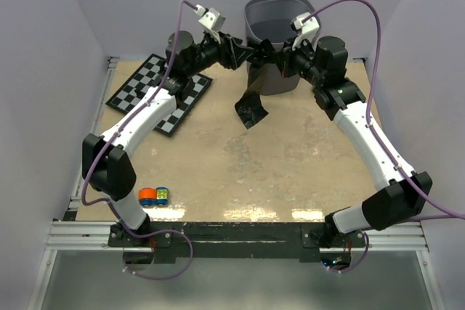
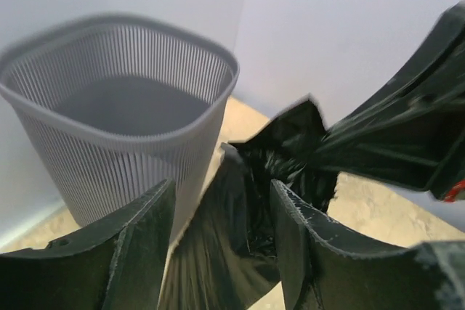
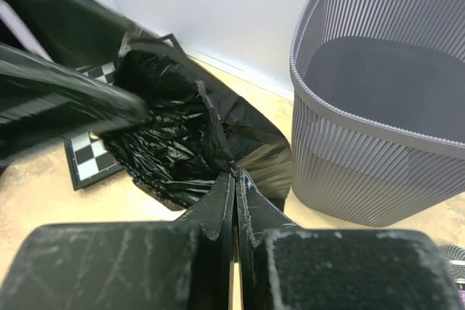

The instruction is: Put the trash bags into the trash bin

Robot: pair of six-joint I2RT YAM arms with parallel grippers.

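A crumpled black trash bag hangs in front of the grey trash bin, its lower part drooping over the table. My right gripper is shut with the bag's thin plastic pinched at its fingertips. From the left comes my left gripper, its fingers apart. In the left wrist view the bag shows between and beyond the open fingers; whether they touch it I cannot tell. The bin stands upright, and the part of its inside that shows looks empty.
A black-and-white checkered board lies under the left arm. Small orange and blue-green items sit at the front left. Partly visible on the right is a grey round-headed object. The table's middle is clear.
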